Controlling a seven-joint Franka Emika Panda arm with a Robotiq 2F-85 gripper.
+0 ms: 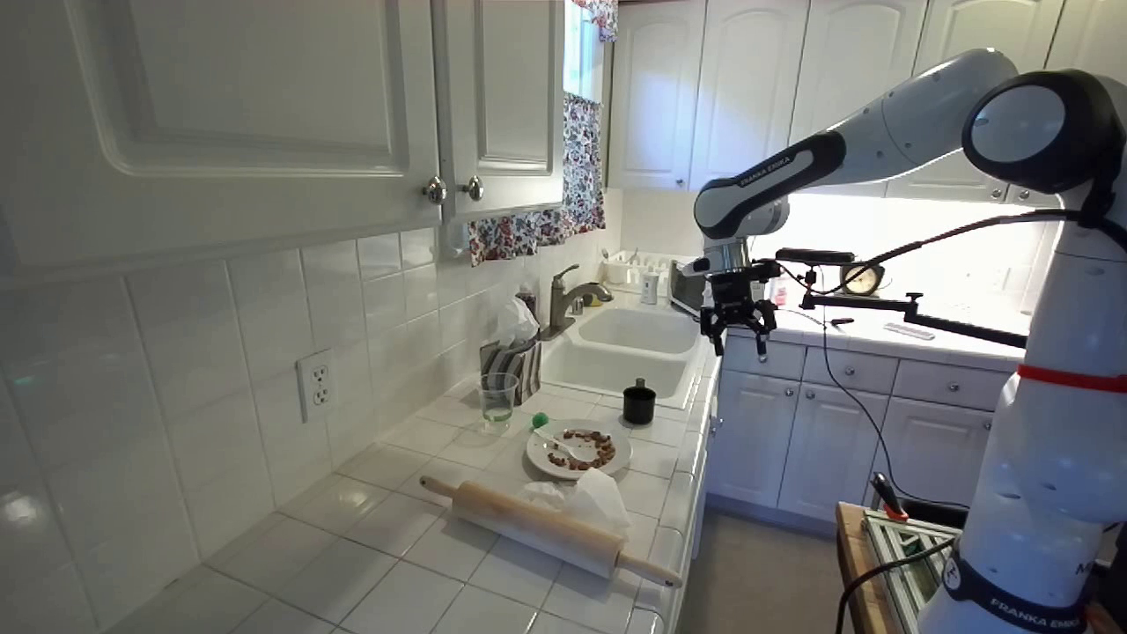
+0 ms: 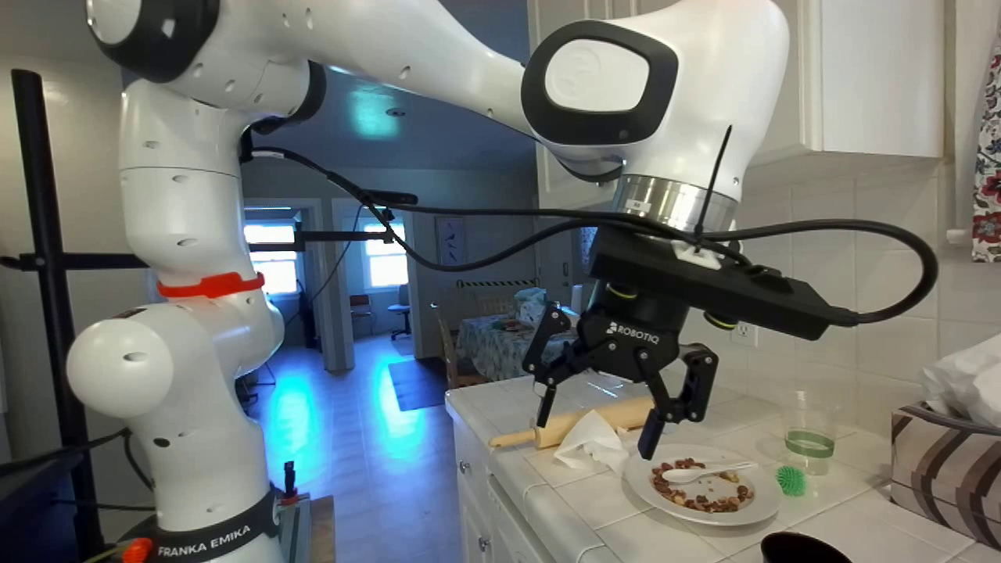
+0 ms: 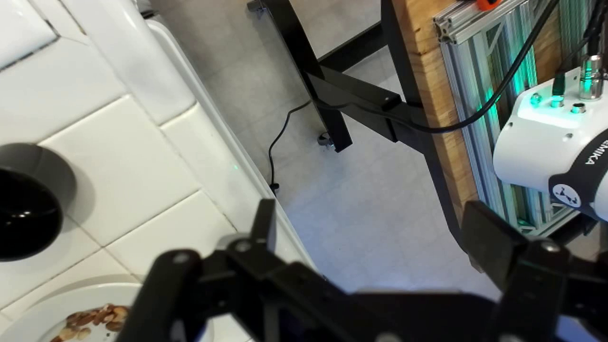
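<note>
My gripper (image 2: pixel 597 439) stands open and empty, its fingers spread wide. In the first exterior view the gripper (image 1: pixel 740 354) hangs in the air, higher than the counter items. The wrist view shows the gripper over the floor strip beside the counter's edge. A white plate (image 2: pixel 647 493) holds brown nuts, with a white spoon (image 2: pixel 699 473) lying across it. Close to the plate stands a black cup (image 1: pixel 639 405). A wooden rolling pin (image 1: pixel 536 523) lies on the counter beside a crumpled white tissue (image 1: pixel 599 498).
A clear cup (image 1: pixel 497 401), a spiky green ball (image 2: pixel 791 480) and a striped tissue box (image 2: pixel 948 469) are near the plate. Behind them is a white double sink (image 1: pixel 618 364) with a faucet (image 1: pixel 567 296). Bare tile (image 1: pixel 349 555) lies left of the rolling pin.
</note>
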